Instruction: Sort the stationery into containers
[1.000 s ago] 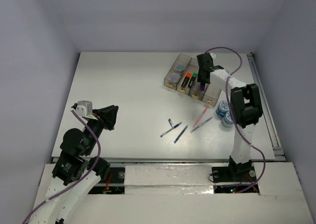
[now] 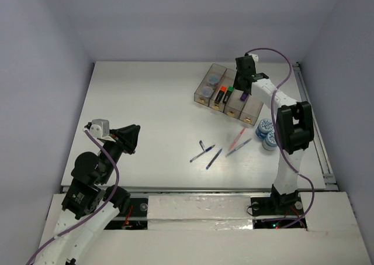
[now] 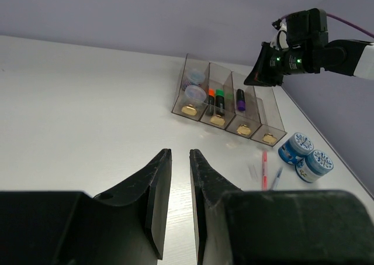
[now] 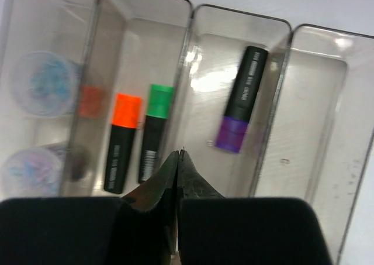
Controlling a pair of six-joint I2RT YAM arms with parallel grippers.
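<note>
A black marker with a purple cap (image 4: 238, 110) lies in the third compartment of the clear organizer (image 2: 249, 118), close to that compartment's right wall. In the right wrist view my right gripper is shut, nothing between its fingers. It hangs above the organizer, apart from the marker. An orange-capped marker (image 4: 123, 142) and a green-capped marker (image 4: 156, 130) share the second compartment. Two small round tubs (image 3: 196, 93) occupy the first one; the fourth is empty. Far to the left, my left gripper stands slightly open and empty.
Pens lie in front of the organizer, among them a pink pen (image 2: 236, 138), a light blue pen (image 2: 238, 147) and a dark blue pen (image 2: 214, 159). Two blue-and-white jars (image 2: 265, 128) stand at the right. The table's left half is bare.
The purple-capped marker was between the right fingers a second ago; now it lies free in the third compartment. My right gripper has risen and shut. Its fingers missed the purple-capped marker as they closed, and came away from the organizer with nothing between them. The left arm is still.
</note>
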